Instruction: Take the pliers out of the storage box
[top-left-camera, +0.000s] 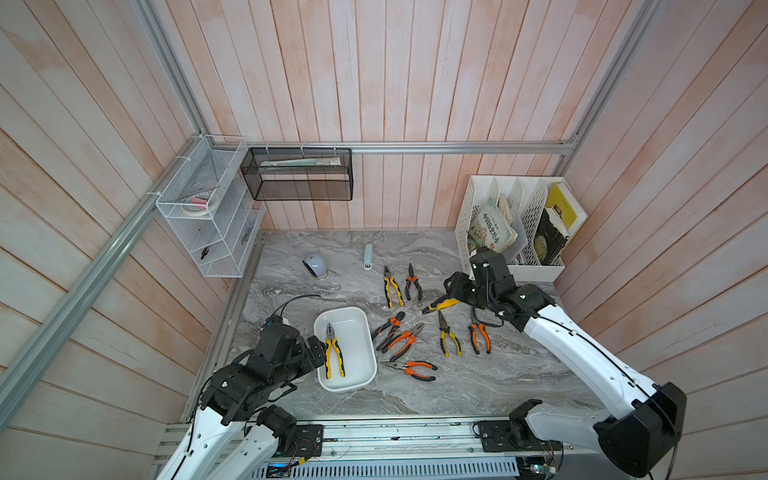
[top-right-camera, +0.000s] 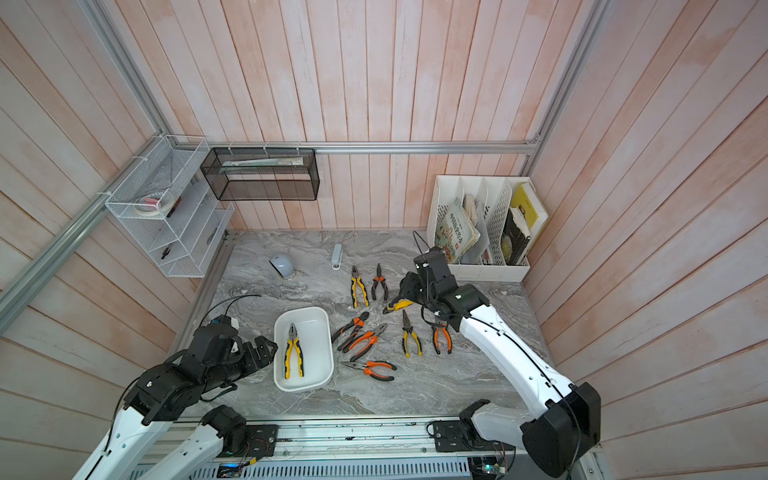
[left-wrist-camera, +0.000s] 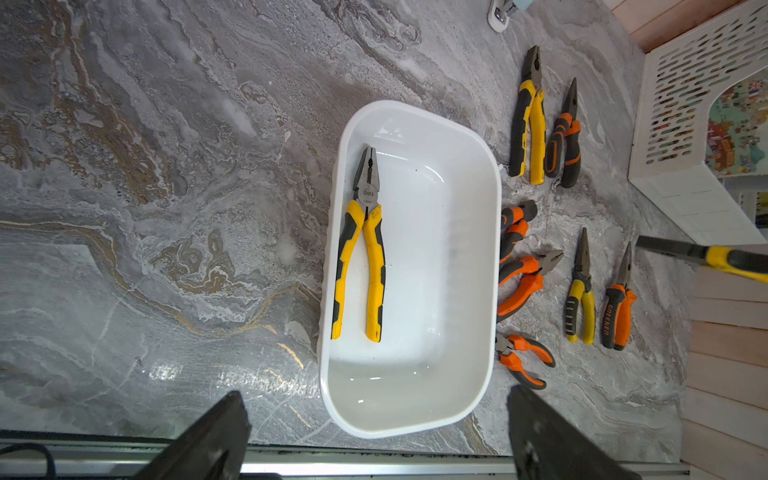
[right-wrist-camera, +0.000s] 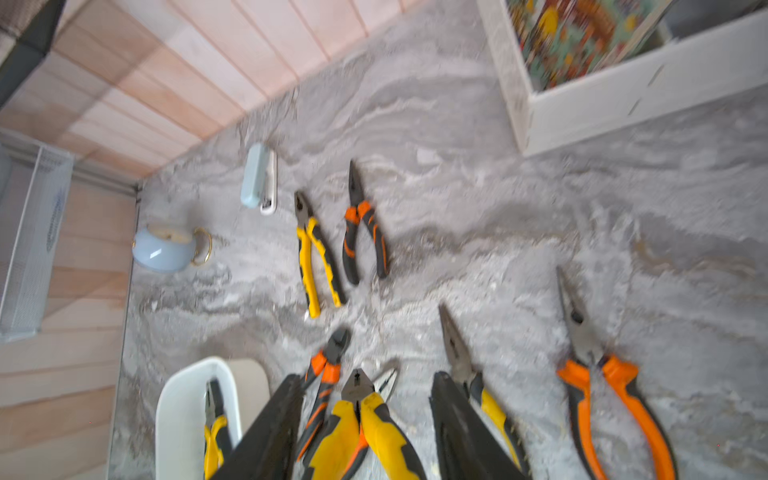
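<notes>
A white storage box (left-wrist-camera: 424, 272) holds one pair of yellow-black pliers (left-wrist-camera: 374, 272), lying along its left side. My left gripper (top-left-camera: 314, 353) hangs open just left of and above the box, empty. My right gripper is shut on a yellow-handled pair of pliers (right-wrist-camera: 385, 440), raised over the table in front of the white file holder. More pliers lie right of the box: yellow ones (top-left-camera: 392, 285), orange-black ones (top-left-camera: 413, 284), yellow long-nose ones (top-left-camera: 449, 340) and orange ones (top-left-camera: 478, 336).
The file holder (top-left-camera: 509, 272) stands at the back right. A blue mug (top-left-camera: 315, 265) and a pale stapler (top-left-camera: 368, 255) sit at the back. Wire shelves (top-left-camera: 200, 240) hang on the left wall. Bare marble shows at the right front.
</notes>
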